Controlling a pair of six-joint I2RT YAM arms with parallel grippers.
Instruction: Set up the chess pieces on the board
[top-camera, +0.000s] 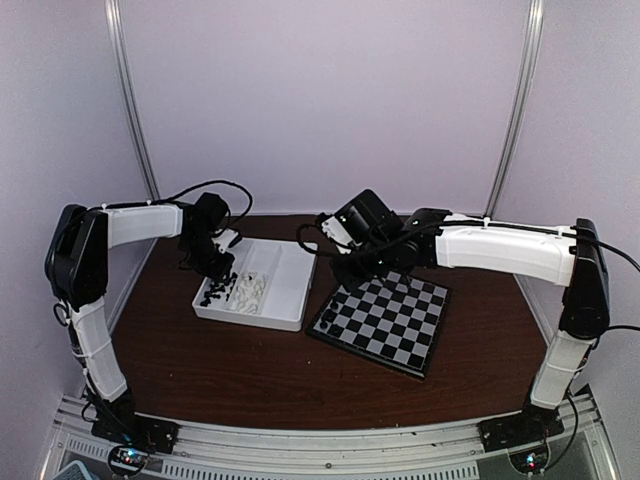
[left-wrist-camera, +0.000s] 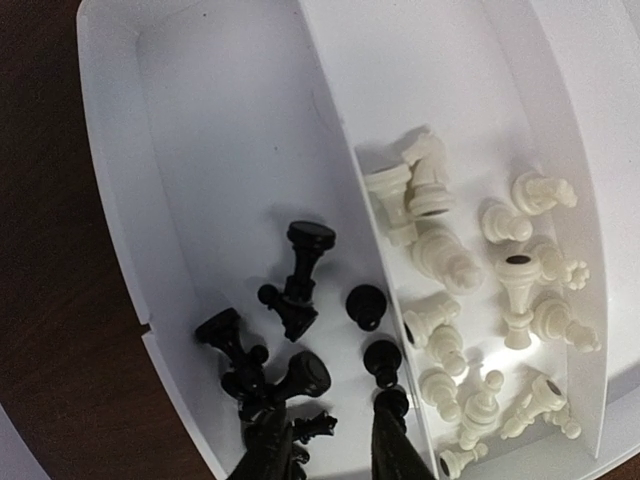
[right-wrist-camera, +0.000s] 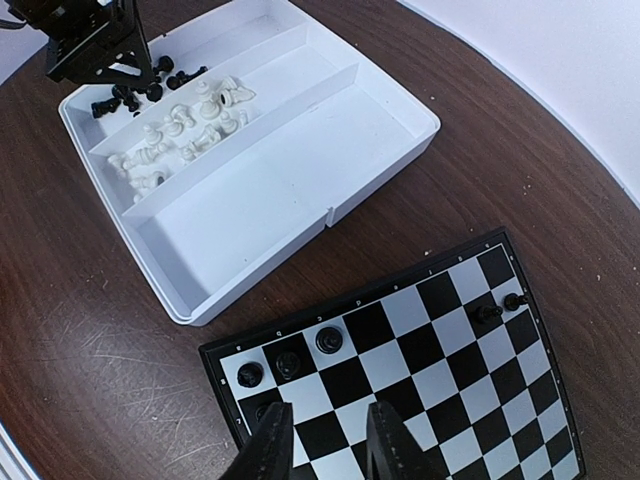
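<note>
My left gripper hangs open over the tray's compartment of black pieces (left-wrist-camera: 305, 270), several lying on their sides, some upright. White pieces (left-wrist-camera: 445, 260) fill the middle compartment beside them. My right gripper stands open above the near part of the chessboard (right-wrist-camera: 433, 381), nothing seen between its fingers. Several black pieces stand on the board, among them a piece (right-wrist-camera: 329, 339) and another (right-wrist-camera: 250, 374) near one edge, and two more near the far corner (right-wrist-camera: 488, 312).
The white tray (top-camera: 295, 285) lies left of the board, with an empty compartment (right-wrist-camera: 270, 190) on the board side. Bare wooden table (top-camera: 230, 370) shows in front of both. Walls enclose the back and sides.
</note>
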